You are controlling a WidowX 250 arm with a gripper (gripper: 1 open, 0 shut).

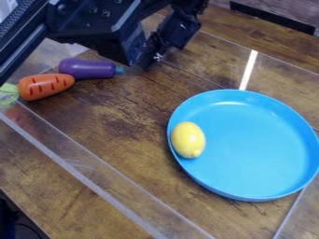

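Note:
My black gripper point(155, 51) hangs at the upper middle of the camera view, low over the wooden table beside the purple eggplant; its fingertips are dark and hard to make out, and I see nothing between them. A purple eggplant point(85, 68) lies at the left, with an orange carrot point(47, 85) just in front of it. A yellow lemon point(188, 139) rests on the left part of a blue plate point(256, 159) at the lower right.
Clear plastic strips run along the lower left and right of the table. The middle of the wooden surface and the area at the upper right are free. The arm covers much of the upper left.

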